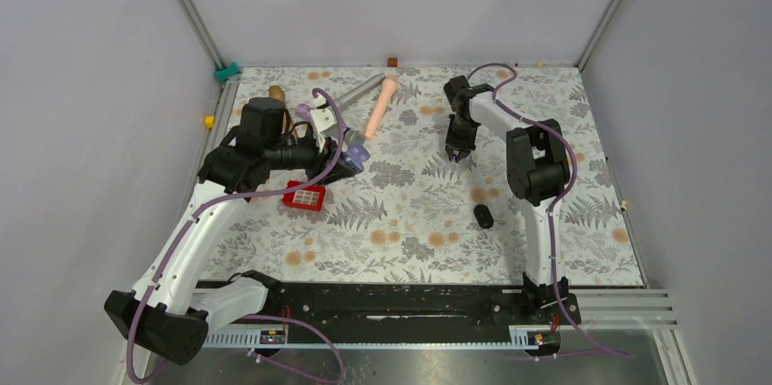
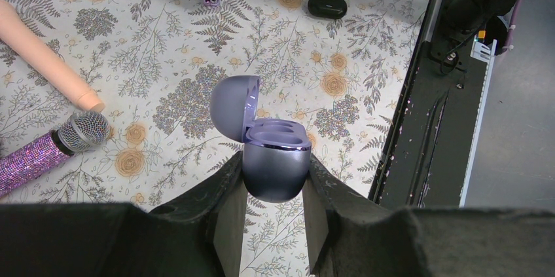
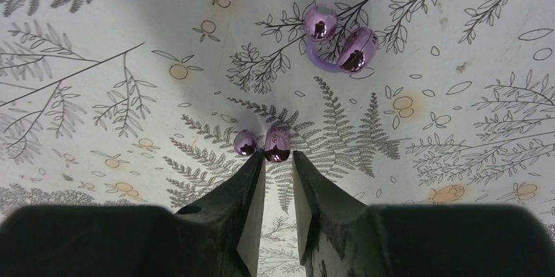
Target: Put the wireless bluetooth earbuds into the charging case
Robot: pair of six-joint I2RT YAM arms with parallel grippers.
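Observation:
The lavender charging case [image 2: 276,169], lid raised, is held upright between the fingertips of my left gripper; its seats face up. From above, that case [image 1: 355,156] hangs over the left half of the table. My right gripper points down at the cloth, fingers part open. One clip-shaped purple earbud [image 3: 277,145] lies at its fingertips: the larger end is in line with the gap, and the small round end [image 3: 245,142] is outside the left finger. A second earbud [image 3: 358,50] lies apart, farther off, its curved band showing.
A black oval object [image 1: 483,216] lies in front of the right gripper. A peach-coloured stick [image 1: 381,108], a glittery microphone [image 2: 82,134] and a red calculator-like box [image 1: 305,197] are near the left arm. The cloth between the arms is clear.

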